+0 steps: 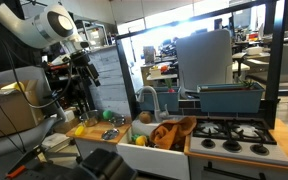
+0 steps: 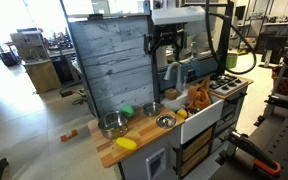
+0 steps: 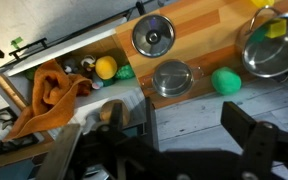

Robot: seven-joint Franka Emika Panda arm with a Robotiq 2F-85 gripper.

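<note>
High above the counter, my gripper is open, its dark fingers wide apart and nothing between them. In the second exterior view the gripper [image 2: 164, 52] hangs in front of the grey backboard. Below it on the wooden counter, the wrist view shows a small steel pan [image 3: 172, 77], a round lid-like metal piece [image 3: 153, 36], a green item [image 3: 225, 81] and a large steel pot [image 3: 272, 50]. The white sink [image 1: 157, 160] holds a brown-orange cloth [image 3: 52, 97] and a yellow ball [image 3: 106, 67]. A yellow item [image 2: 126, 142] lies near the counter's front edge.
A faucet [image 1: 152, 98] rises behind the sink. To the right is a stove [image 1: 234, 137] with black grates. A teal bin [image 1: 230, 101] rests on the shelf behind. The air around the gripper is free.
</note>
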